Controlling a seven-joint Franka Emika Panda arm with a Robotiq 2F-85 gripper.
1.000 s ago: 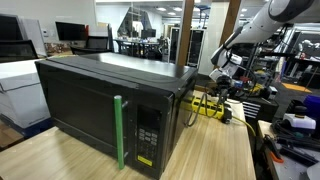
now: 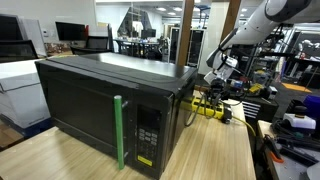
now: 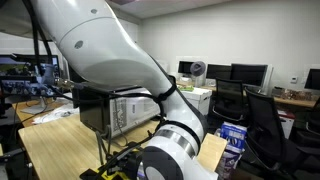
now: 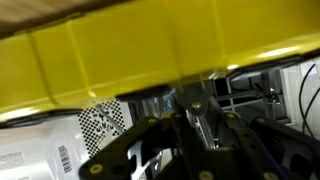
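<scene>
A long yellow object (image 2: 213, 112) lies at the far end of the table, beyond the microwave. In the wrist view the yellow object (image 4: 150, 50) runs across the picture, very close to the camera. My gripper (image 2: 222, 108) is down at the yellow object in exterior view 1, small and dark. It appears shut on it, though the fingertips are hard to make out. In exterior view 2 the white arm (image 3: 180, 150) hides much of the gripper and the yellow object.
A large black microwave (image 2: 105, 100) with a green strip on its front fills the left and middle of the table. The wooden tabletop (image 2: 215, 155) is bare in front of it. Black equipment (image 2: 295, 140) stands at the right edge.
The arm's wrist has shifted slightly left and down at the far end of the table. The microwave has not moved.
</scene>
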